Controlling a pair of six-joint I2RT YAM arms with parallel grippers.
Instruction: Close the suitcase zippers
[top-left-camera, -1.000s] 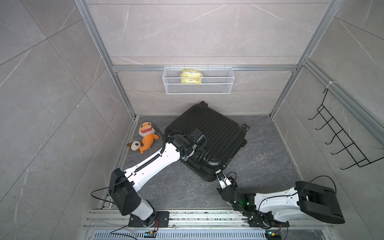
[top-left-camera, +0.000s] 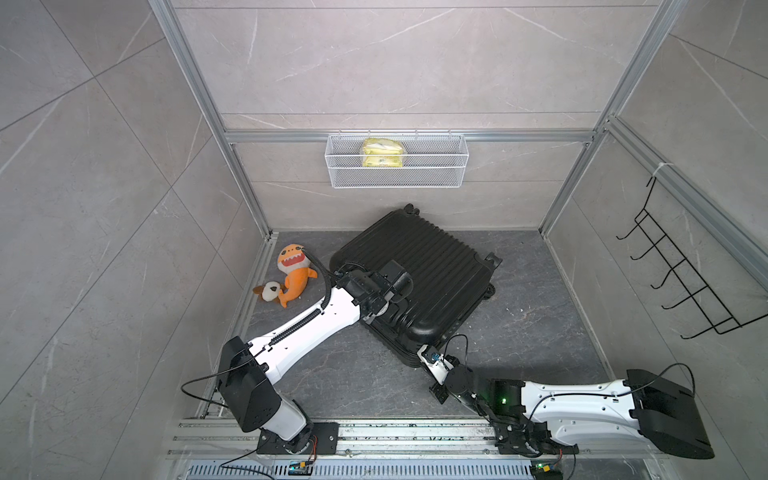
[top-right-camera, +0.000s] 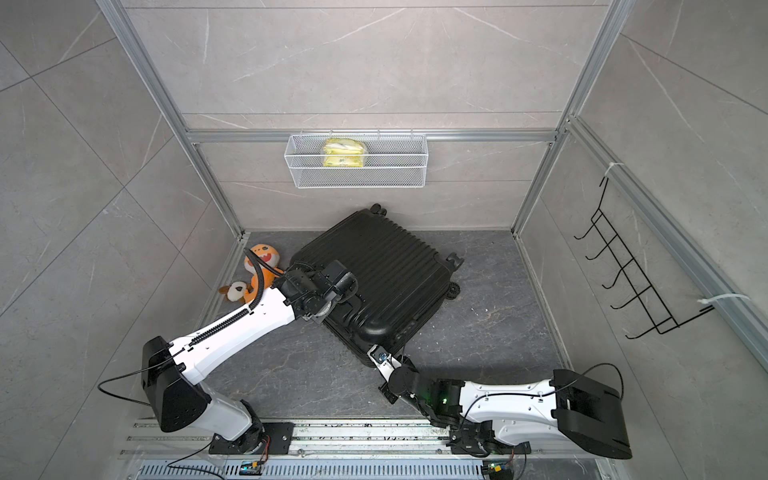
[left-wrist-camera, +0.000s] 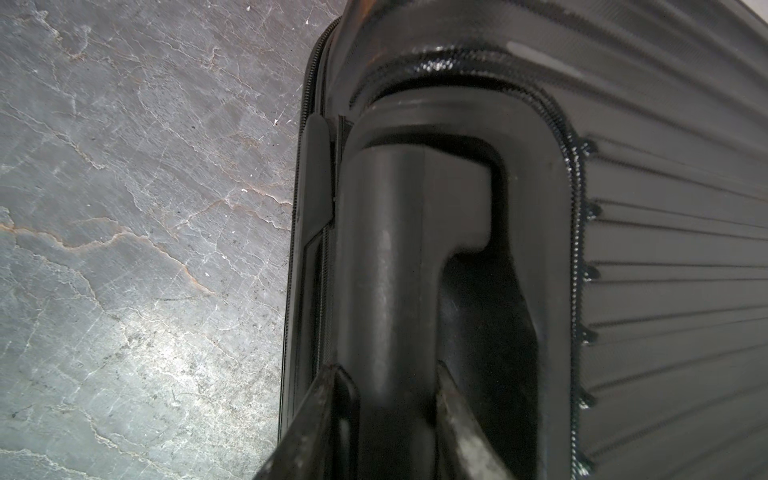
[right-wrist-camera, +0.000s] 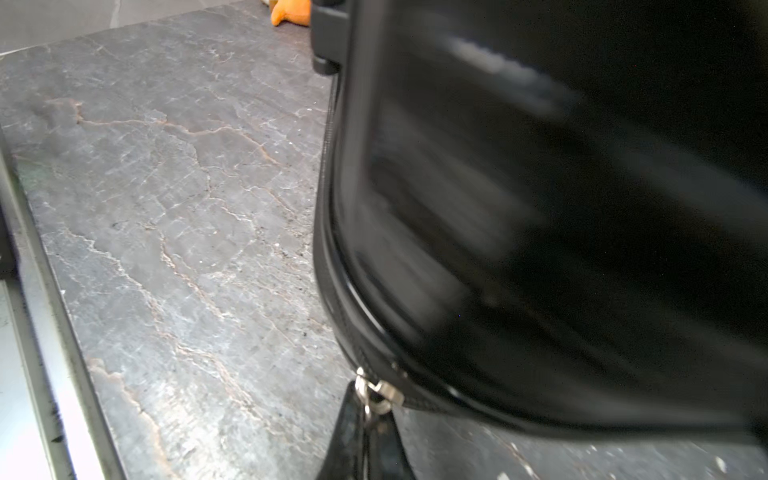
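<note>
The black ribbed suitcase (top-left-camera: 424, 264) lies flat and turned at an angle on the floor. In the left wrist view, its side handle (left-wrist-camera: 384, 264) runs between the fingers of my left gripper, which rest against both sides of it. A zipper track (left-wrist-camera: 292, 264) follows the suitcase edge there. At the near corner, my right gripper is shut, with a small metal zipper pull (right-wrist-camera: 364, 388) at its fingertips. Beside the pull sits its slider (right-wrist-camera: 389, 392) on the zipper track.
An orange plush shark (top-left-camera: 296, 280) and a small brown-and-white plush (top-left-camera: 269, 291) lie left of the suitcase. A white wire basket (top-left-camera: 432, 160) hangs on the back wall, a black hook rack (top-left-camera: 680, 272) on the right. Floor right of the suitcase is clear.
My right gripper has shifted leftward and toward the front around the near corner. The suitcase has moved slightly; my left arm is nearly still on the handle.
</note>
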